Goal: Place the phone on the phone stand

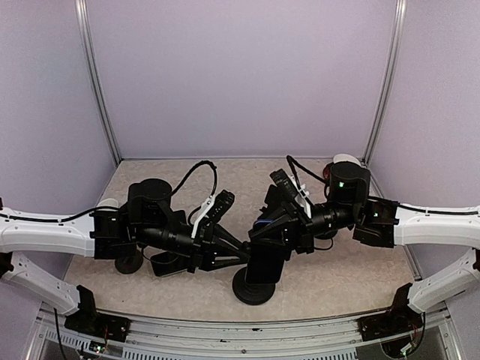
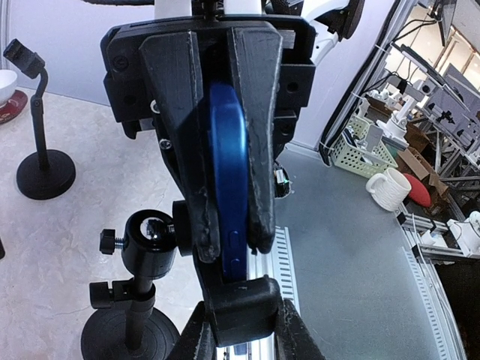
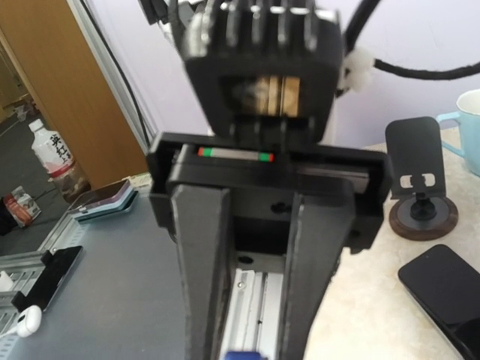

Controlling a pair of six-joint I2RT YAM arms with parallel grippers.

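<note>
A blue phone (image 2: 229, 142) stands edge-on in the left wrist view, with my right gripper shut on it. Its lower end meets the lip (image 2: 244, 311) of the black phone stand (image 2: 148, 247); whether it rests fully there I cannot tell. In the top view the stand's round base (image 1: 253, 291) sits below both grippers. From the left, my left gripper (image 1: 246, 253) has its fingertips around the stand's lip, low in its wrist view. Only a blue bit of the phone (image 3: 244, 355) shows at the bottom of the right wrist view, before the left gripper's fingers (image 3: 202, 262).
A slim black stand (image 2: 45, 171) is at the left of the left wrist view. Another black stand (image 3: 421, 172), a dark phone (image 3: 444, 294) and a light blue mug (image 3: 469, 131) lie right in the right wrist view. Back-middle table is clear.
</note>
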